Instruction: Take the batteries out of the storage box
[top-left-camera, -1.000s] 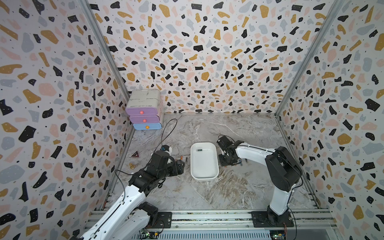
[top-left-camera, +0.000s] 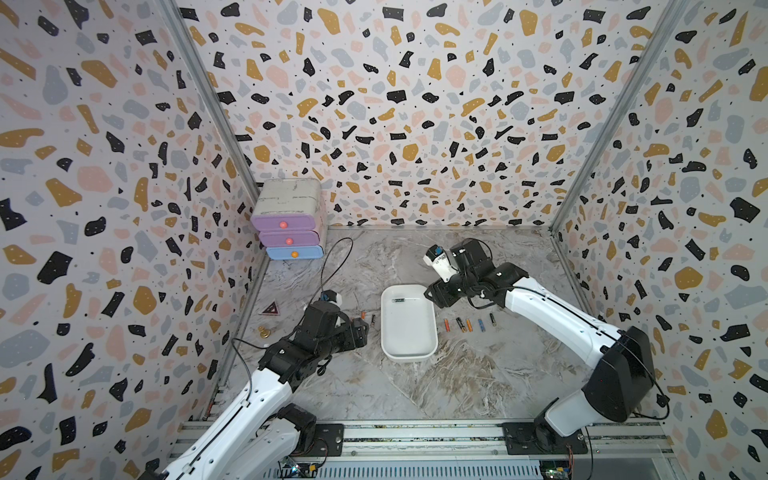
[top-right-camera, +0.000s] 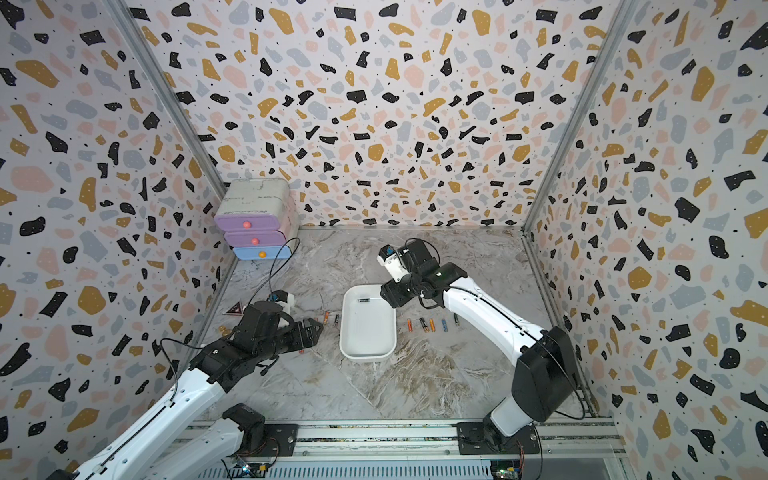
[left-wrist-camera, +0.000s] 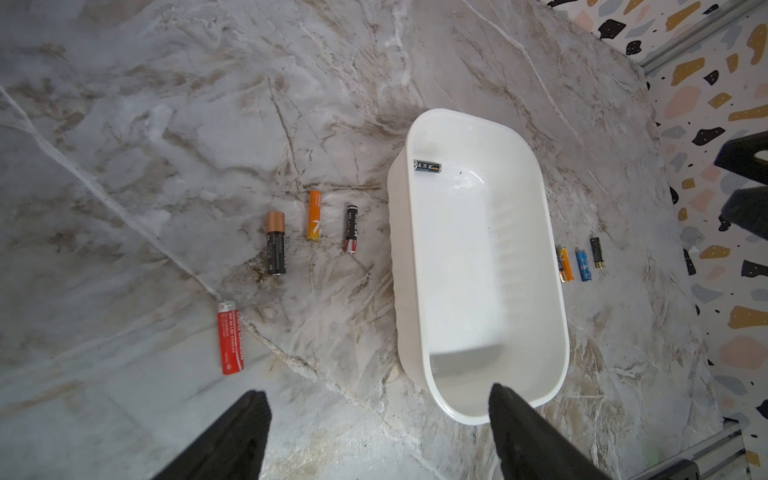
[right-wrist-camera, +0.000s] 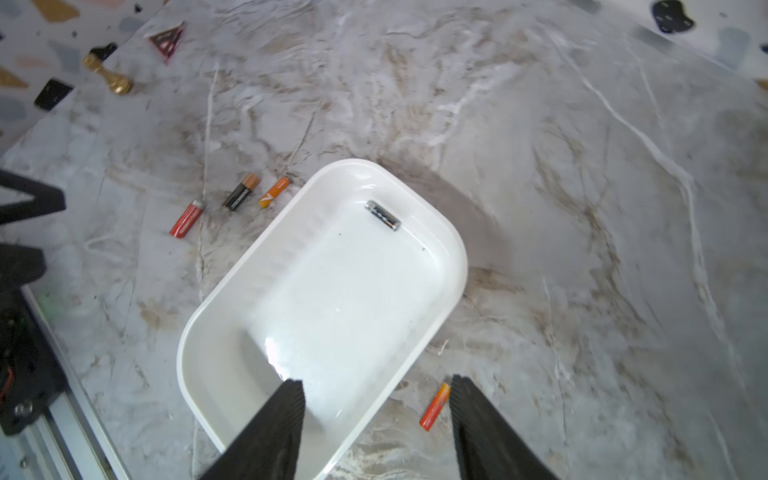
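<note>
A white storage box (top-left-camera: 409, 356) stands mid-table; one dark battery (right-wrist-camera: 382, 215) lies inside against its far end. Left of the box, a red battery (left-wrist-camera: 230, 337), a black and copper battery (left-wrist-camera: 276, 244), an orange battery (left-wrist-camera: 314, 215) and a black battery (left-wrist-camera: 351, 229) rest on the table. Another row lies to its right, including a blue battery (left-wrist-camera: 583, 265) and an orange-red battery (right-wrist-camera: 434, 406). My right gripper is open and empty, raised over the box's right side. Open and empty too, my left gripper hovers left of the box.
A chest of drawers (top-left-camera: 289, 220) stands at the back left. A gold chess piece (right-wrist-camera: 108, 74) and a small red triangle (right-wrist-camera: 166, 38) lie near the left wall. The table behind the box and in front of it is clear.
My right gripper has risen from the table beside the box and moved back, uncovering the row of batteries on the right. The left arm has stayed still.
</note>
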